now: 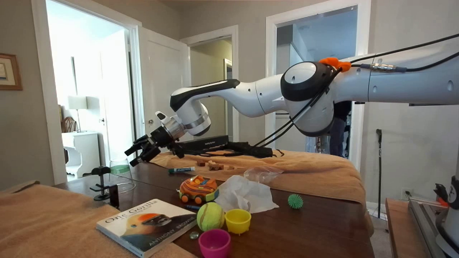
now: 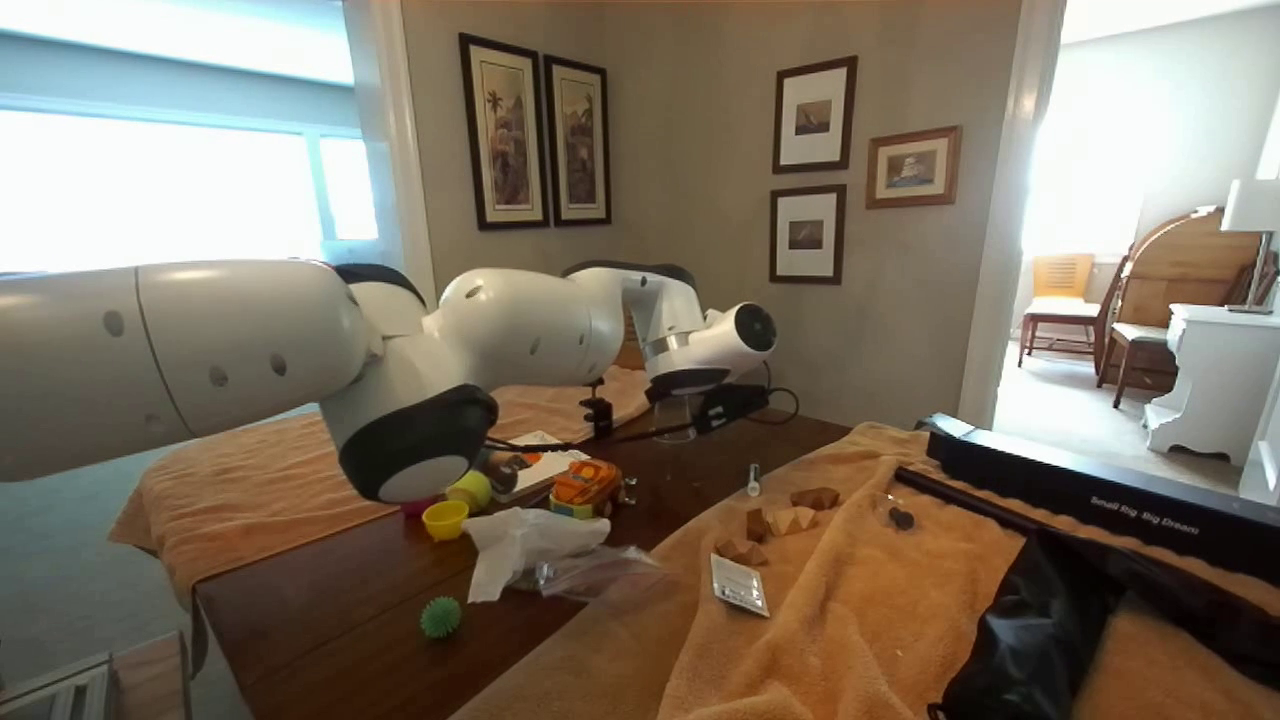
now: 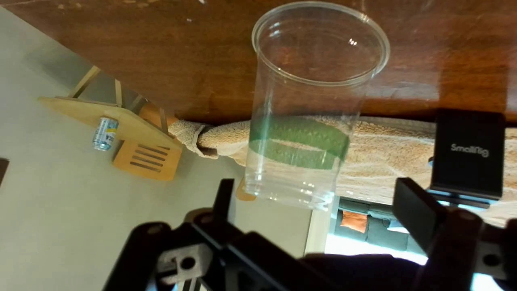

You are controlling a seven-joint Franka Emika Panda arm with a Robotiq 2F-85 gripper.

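Observation:
A clear plastic cup (image 3: 298, 182) with a green band stands upside down, its wide rim on the dark table. In exterior view 1 the same cup (image 1: 121, 170) is at the far left of the table. My gripper is open, fingers spread to either side of the cup's base in the wrist view, with nothing held. From exterior view 1, the gripper (image 1: 131, 157) hangs tilted above the table, its tips slightly higher than the cup. Whether the cup lies between the fingers in depth is hard to tell. The arm mostly hides the gripper in exterior view 2.
Close beside the cup is a black clamp (image 1: 101, 182). Nearer the front lie a book (image 1: 148, 225), a toy car (image 1: 198, 190), a tennis ball (image 1: 211, 216), a yellow cup (image 1: 237, 221) and a pink cup (image 1: 214, 243). Bare table surrounds the green spiky ball (image 1: 295, 201).

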